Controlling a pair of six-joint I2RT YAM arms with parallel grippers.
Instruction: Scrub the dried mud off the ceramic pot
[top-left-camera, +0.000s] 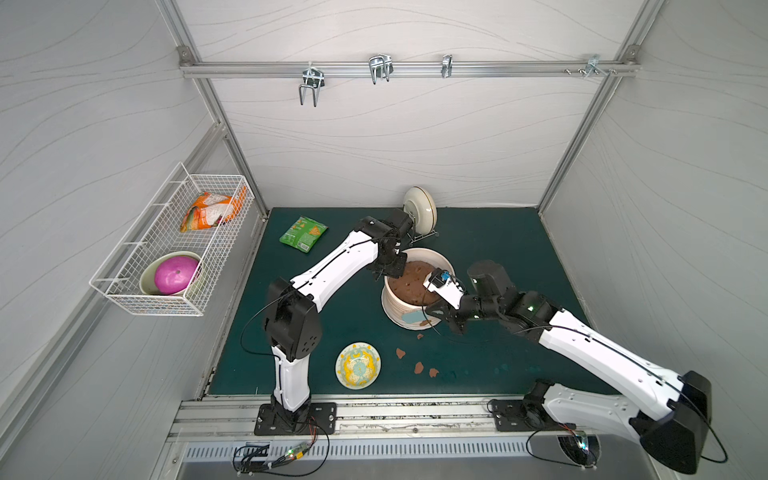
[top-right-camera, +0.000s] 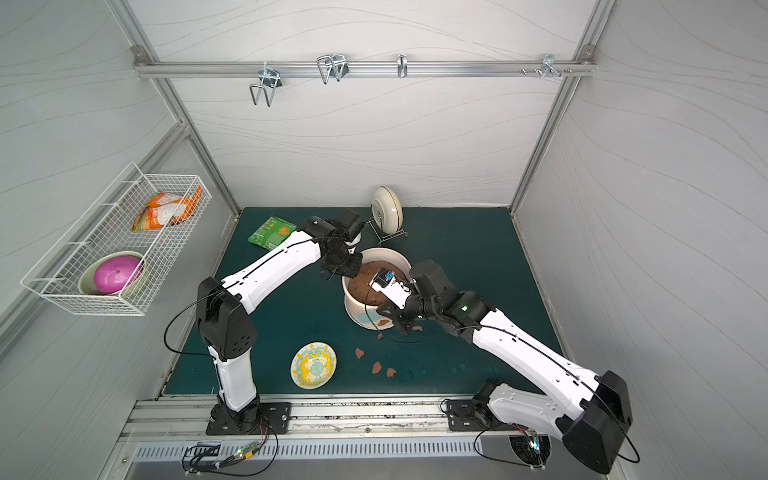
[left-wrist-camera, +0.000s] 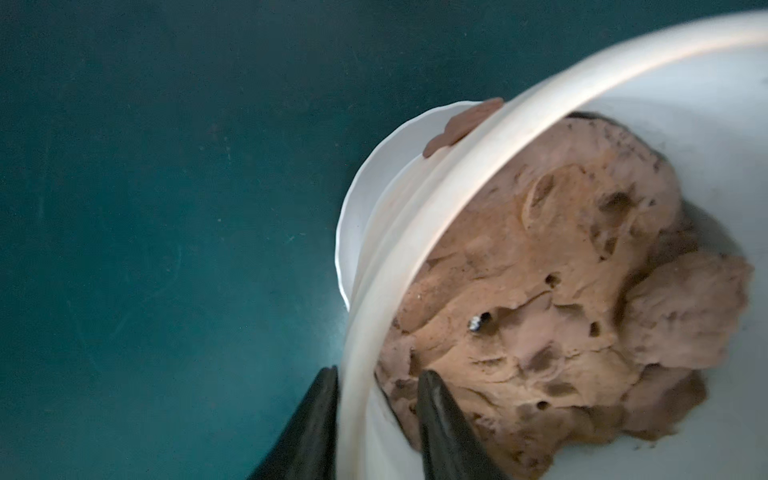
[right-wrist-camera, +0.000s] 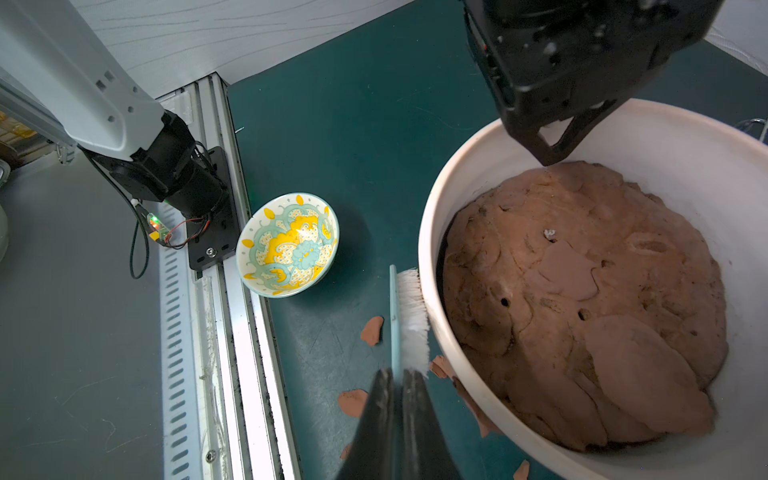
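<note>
The pale ceramic pot (top-left-camera: 397, 302) is full of brown soil and stands on a white saucer (left-wrist-camera: 372, 185). In the left wrist view, my left gripper has its fingers on either side of the pot's rim, part open, with a gap visible on the inner side. My right gripper is shut on the thin light-blue handle of a brush (right-wrist-camera: 412, 316). The brush's white bristles face the pot's outer side, close to it; whether they touch is unclear. A brown mud flake (left-wrist-camera: 464, 126) lies at the saucer's edge, against the pot.
Several mud flakes (right-wrist-camera: 352, 402) lie on the green table in front of the pot. A patterned bowl (top-left-camera: 357, 365) stands nearer the front edge. A green packet (top-left-camera: 303, 234) and a plate in a rack (top-left-camera: 420, 209) are at the back. The table's right side is open.
</note>
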